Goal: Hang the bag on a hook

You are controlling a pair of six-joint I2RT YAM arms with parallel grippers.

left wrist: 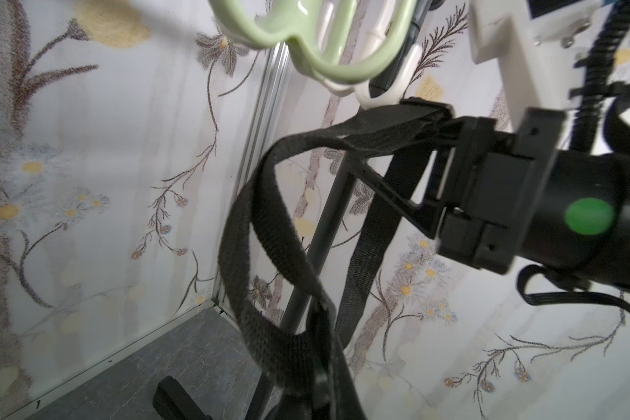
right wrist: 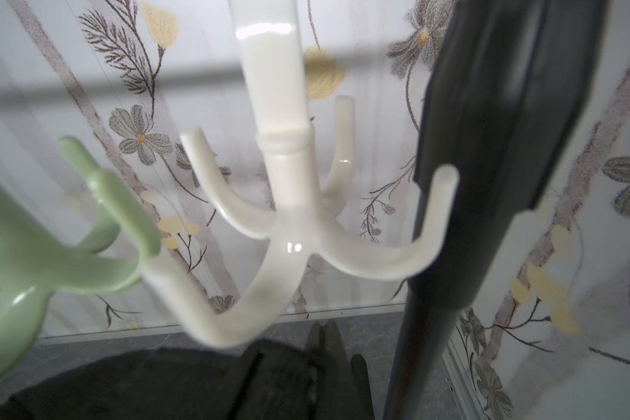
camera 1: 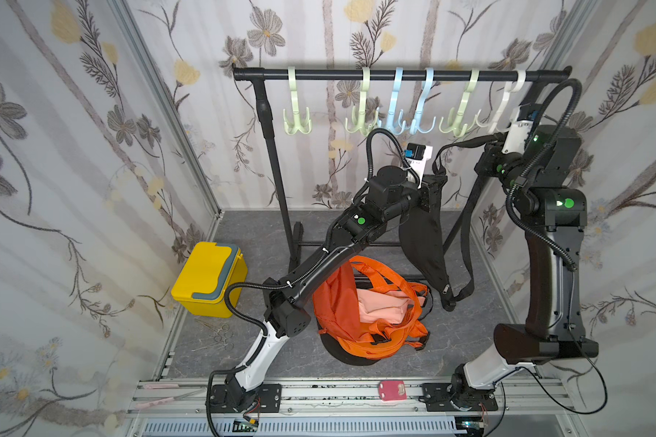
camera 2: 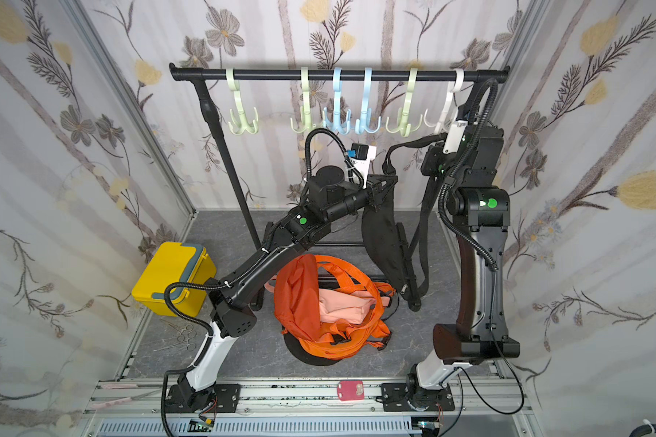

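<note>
The black bag hangs below the rack, its upper corner pinched by my left gripper. My right gripper is shut on the bag's black strap, which loops across between both grippers; another length hangs from the right hand. In the left wrist view the right gripper grips the strap just beneath the white hook. Close up in the right wrist view, the white hook has several bare prongs, with dark strap material below them. The left fingertips are hard to make out.
A black rail carries several green and blue hooks left of the white one. The rack's right post stands close beside the white hook. An orange backpack and a yellow box sit on the floor.
</note>
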